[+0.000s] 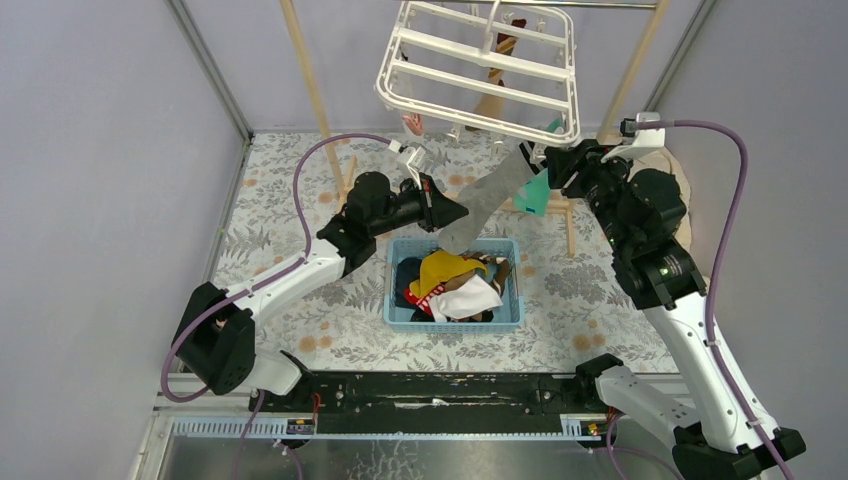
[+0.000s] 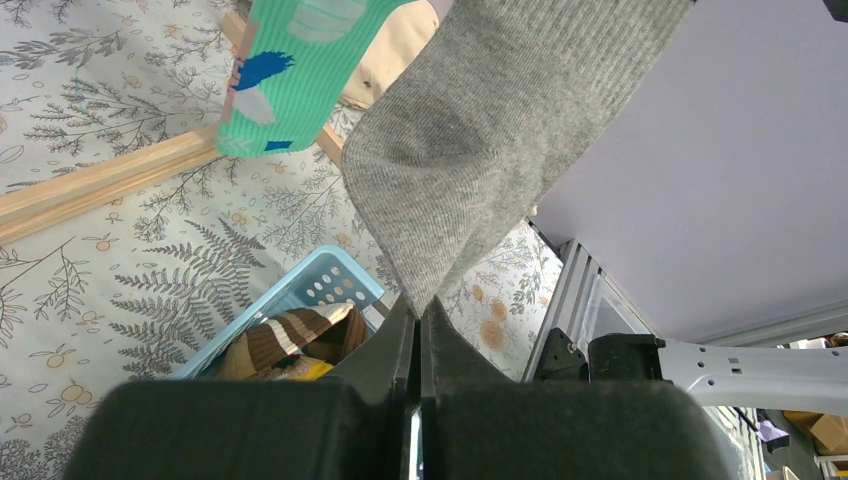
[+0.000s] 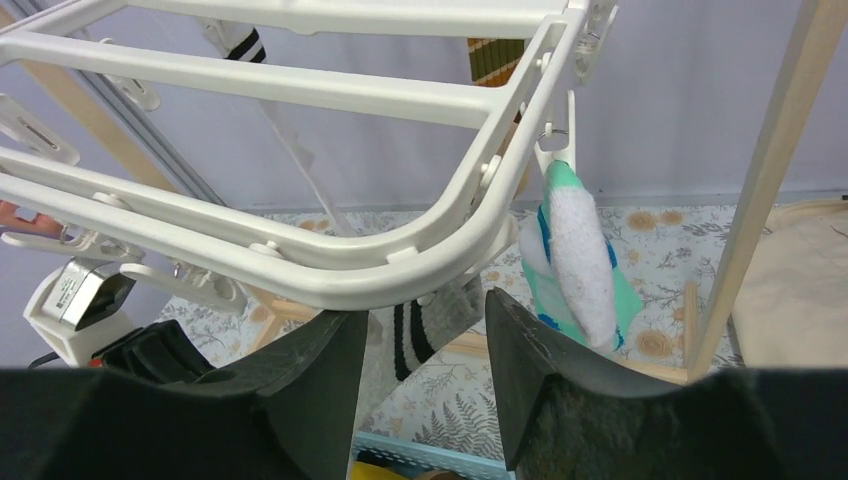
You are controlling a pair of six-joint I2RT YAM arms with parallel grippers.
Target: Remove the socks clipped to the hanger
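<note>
The grey sock (image 1: 485, 207) is stretched diagonally from the white hanger's (image 1: 482, 75) near right corner down to my left gripper, which is shut on its pointed end. Black stripes mark the sock's upper part (image 3: 410, 335), just under the hanger corner; the clip above it is mostly hidden. At that corner my right gripper stands part open, fingers apart, the sock showing behind the gap. Just to the right hangs a green patterned sock (image 3: 578, 260), clipped by its own peg. Towards the back hangs a brown striped sock (image 1: 505, 50).
Below the left gripper sits a light blue basket (image 1: 388, 310) of mixed socks. An orange-red patterned sock (image 1: 413, 122) hangs on the hanger's left side. Wooden poles (image 1: 306, 70) rise on both sides. Patterned floor (image 1: 310, 300) around the basket is clear.
</note>
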